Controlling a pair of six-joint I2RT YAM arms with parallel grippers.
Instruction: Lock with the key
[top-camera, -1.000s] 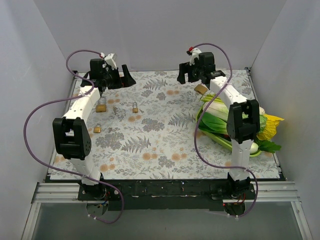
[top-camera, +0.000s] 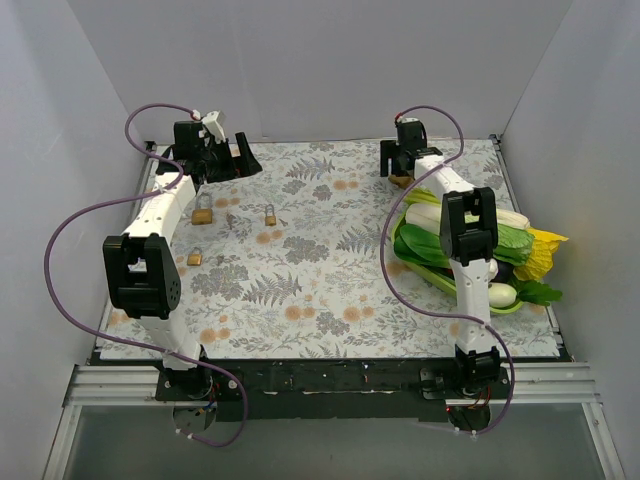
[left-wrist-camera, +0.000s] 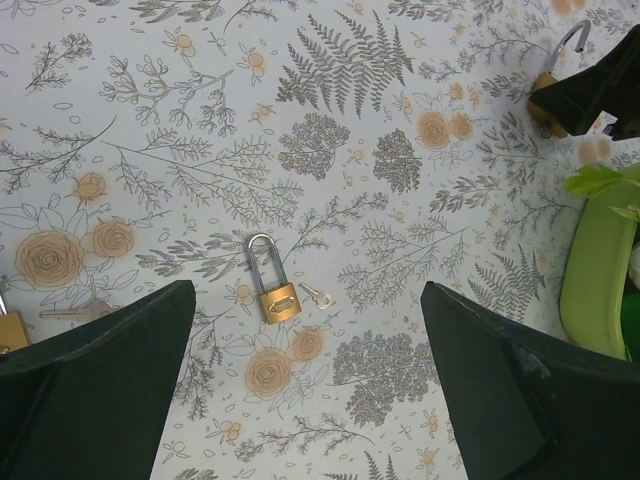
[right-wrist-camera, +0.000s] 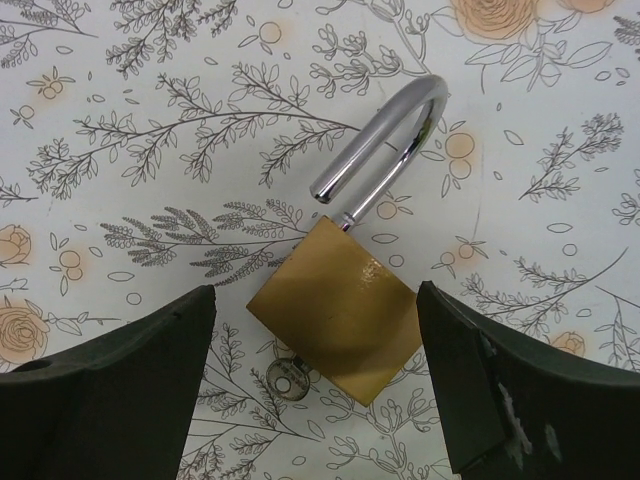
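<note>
A brass padlock (right-wrist-camera: 335, 300) with its shackle (right-wrist-camera: 370, 150) swung open lies on the patterned mat at the back right. A key head (right-wrist-camera: 288, 380) shows at its lower end. My right gripper stands open just over it, one finger either side of the brass body. My left gripper is open and raised over the left part of the mat, above a long-shackled padlock (left-wrist-camera: 280, 303) and a small loose key (left-wrist-camera: 319, 297). Another padlock (top-camera: 195, 259) lies at the left, and a larger one (top-camera: 201, 215) behind it.
A green basket (left-wrist-camera: 590, 300) of vegetables fills the right side of the mat, close beside the padlock under my right gripper. The middle and front of the mat are clear.
My right gripper has moved rightward onto the back-right padlock and now covers much of it in the top view. My left gripper has shifted slightly leftward.
</note>
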